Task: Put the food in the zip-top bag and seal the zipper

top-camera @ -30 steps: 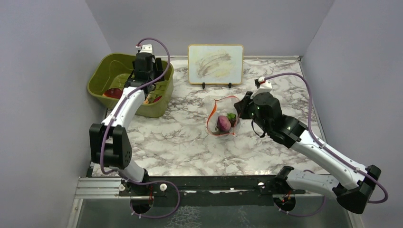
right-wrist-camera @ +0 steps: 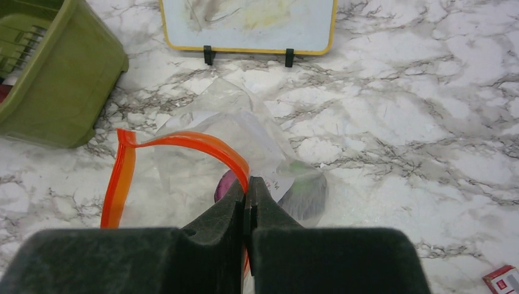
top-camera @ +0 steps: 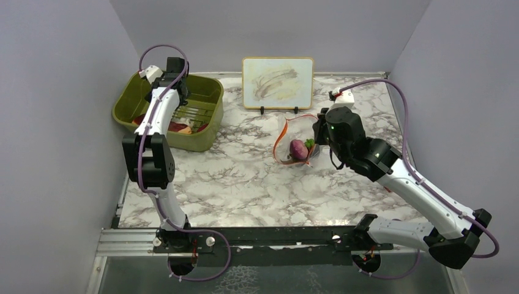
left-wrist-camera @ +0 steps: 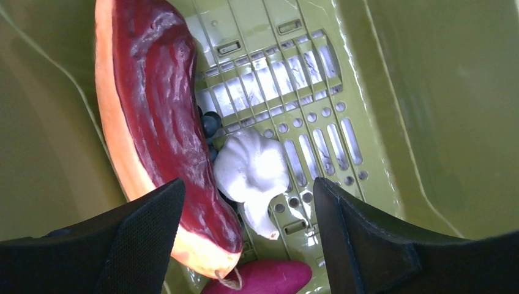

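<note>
A clear zip top bag (top-camera: 283,147) with an orange zipper rim stands open-mouthed on the marble table, a purple food item (top-camera: 298,150) and something green (top-camera: 309,144) inside. My right gripper is shut on the bag's orange rim (right-wrist-camera: 202,142). Over the green basket (top-camera: 211,98) my left gripper stands open, nothing between its fingers. Below it, in the left wrist view, lie a white garlic-like piece (left-wrist-camera: 252,165), a long dark red meat piece (left-wrist-camera: 159,104), a purple item (left-wrist-camera: 269,277) and small dark blue berries (left-wrist-camera: 210,124).
A whiteboard (top-camera: 278,82) on small black stands is at the back of the table. In the right wrist view a small red and white box (right-wrist-camera: 505,280) lies at the lower right. Table space between basket and bag is clear.
My left gripper has shifted left over the basket. The right gripper has moved slightly right, and the bag with its contents has shifted right and a little away from the front edge.
</note>
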